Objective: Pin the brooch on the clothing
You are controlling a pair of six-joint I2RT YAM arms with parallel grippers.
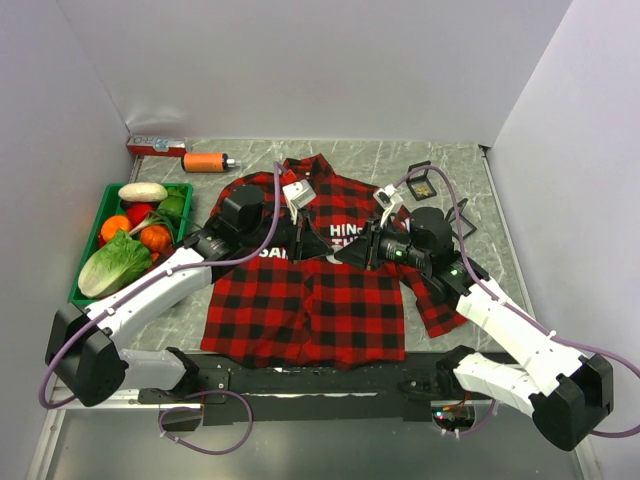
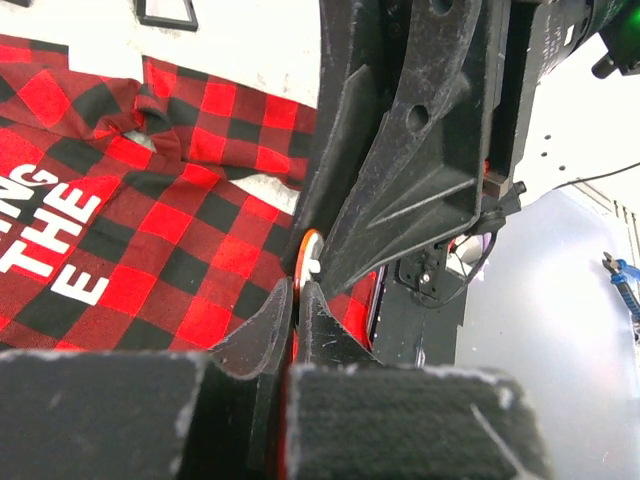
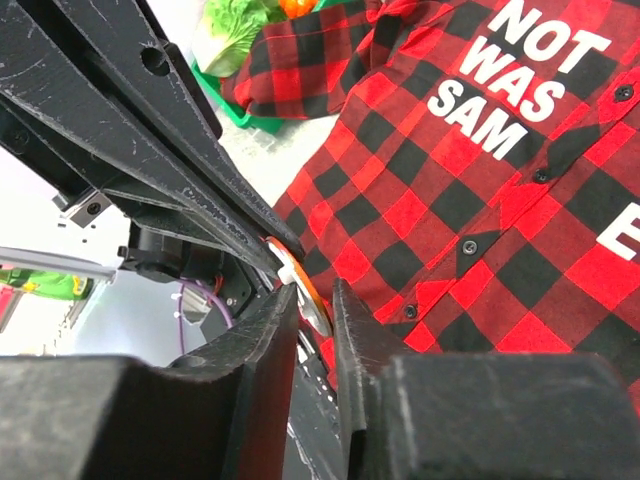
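The brooch (image 2: pixel 309 257) is a small round piece with an orange edge and a white clasp, held on edge above the shirt. My left gripper is shut on one side of it. From the other side my right gripper reaches it, fingers part open, with the brooch (image 3: pixel 303 283) lying in the gap between its fingers. Red-and-black checked, the shirt (image 1: pixel 305 320) lies spread below, white lettering on its chest. From the top view, both grippers meet over the shirt's middle and largely hide the brooch.
A green basket (image 1: pixel 75 292) of vegetables stands at the left. An orange-and-black tool (image 1: pixel 205 162) and a red box (image 1: pixel 157 146) lie at the back left. Small dark frames (image 1: pixel 421 182) rest at the back right, beside the shirt's sleeve.
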